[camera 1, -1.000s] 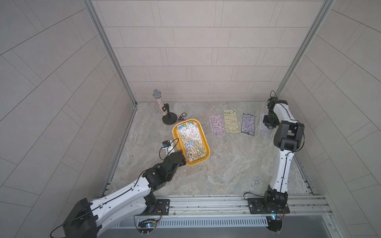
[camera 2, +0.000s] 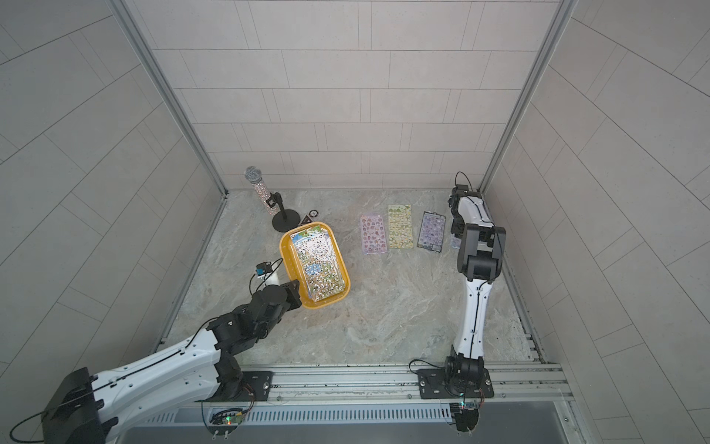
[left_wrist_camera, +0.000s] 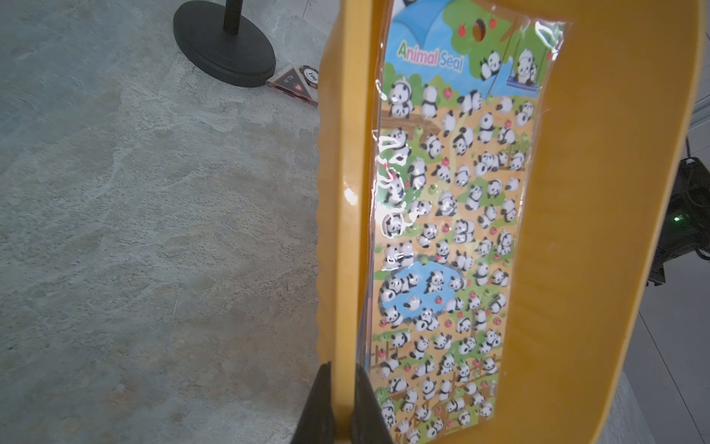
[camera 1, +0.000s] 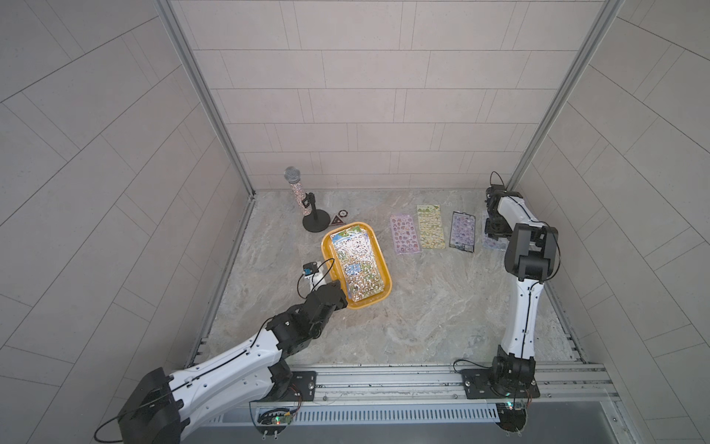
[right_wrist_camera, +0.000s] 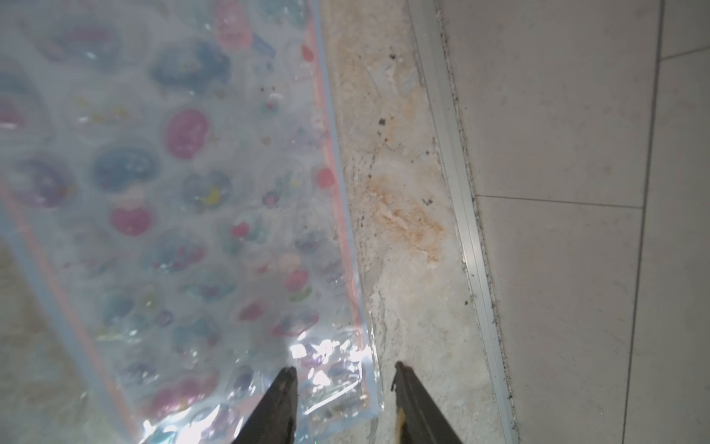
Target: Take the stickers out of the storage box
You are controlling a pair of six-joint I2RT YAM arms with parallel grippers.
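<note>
A yellow box (camera 1: pixel 384 270) holds panda sticker sheets (left_wrist_camera: pixel 451 222) at table centre-left. My left gripper is shut on the box's near side rim, seen between its fingers. At the far right, my right gripper is part open, low over a pale blue sticker sheet (right_wrist_camera: pixel 222 222) on the table, with no sheet clearly held. A pink sheet (camera 1: pixel 404 234), a yellow-green sheet (camera 1: pixel 430 225) and a dark-edged purple sheet (camera 1: pixel 462 231) lie in a row between box and right gripper.
A microphone on a black stand (camera 1: pixel 315 219) stands behind the box, beside small flat pieces (camera 1: pixel 338 220). The right wall is close to the right arm. The table's front middle is clear.
The right arm has shifted left over the far-right sheet in the top left view. The left arm and the box look unchanged.
</note>
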